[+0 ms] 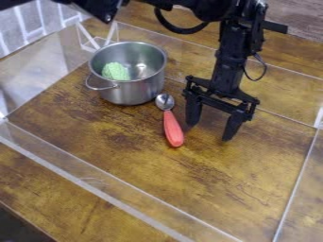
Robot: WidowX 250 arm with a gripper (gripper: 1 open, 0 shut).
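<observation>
A spoon with a long red handle [175,128] lies on the wooden table [101,180], bowl end toward the back. My black gripper [210,120] hangs open just right of the spoon, low over the table, with nothing seen between its fingers. A steel pot [127,87] stands at the back left, with a light green object [115,71] inside it.
The front and right of the table are clear. A pale rim or edge runs along the left side and at the right.
</observation>
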